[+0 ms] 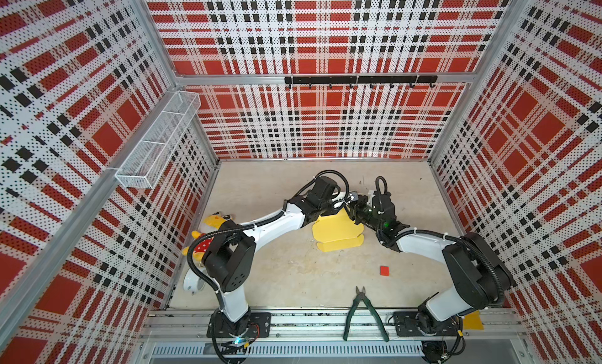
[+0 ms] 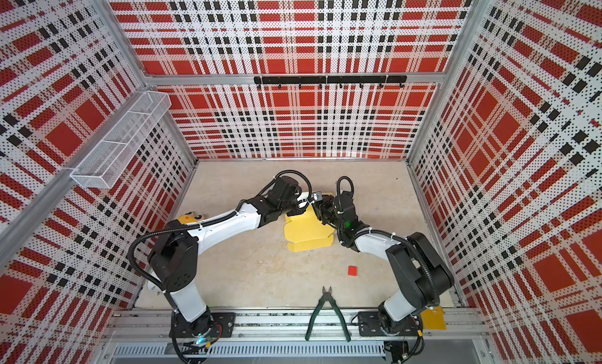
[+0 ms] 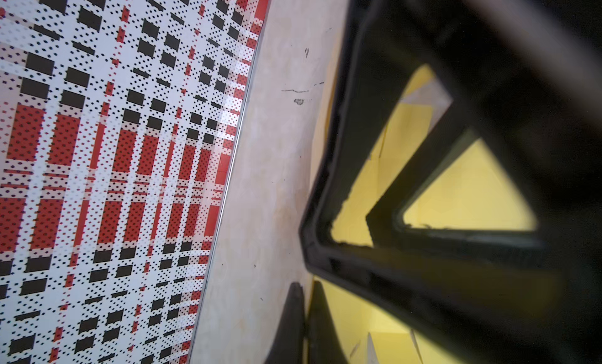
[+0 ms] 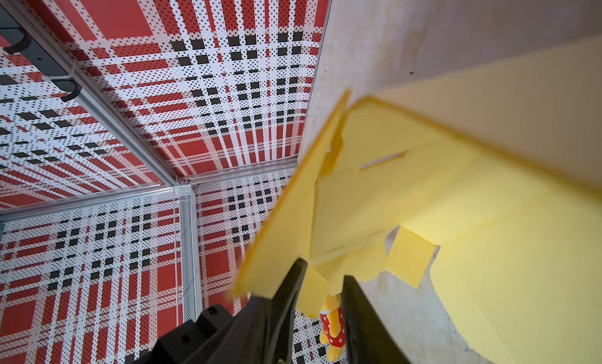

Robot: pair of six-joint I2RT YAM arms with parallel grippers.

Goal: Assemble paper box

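The yellow paper box (image 1: pixel 337 226) stands part folded mid-table, its front flap (image 1: pixel 340 243) lying out toward the near side. Inside, the right wrist view shows raised yellow walls (image 4: pixel 388 194) and a small square tab (image 4: pixel 410 256). My left gripper is shut at the box's far edge; whether thin paper lies between its fingers is unclear. My right gripper is part open, one finger (image 4: pixel 291 285) overlapping the lower edge of a yellow side panel (image 4: pixel 291 219). From above, both grippers meet over the far side and hide that part.
Pliers (image 1: pixel 363 310) lie at the front edge, with a small red square (image 1: pixel 384 270) behind them. A yellow-and-red toy (image 1: pixel 203 244) sits at the left, partly behind my left arm. Bare table surrounds the box at front and back.
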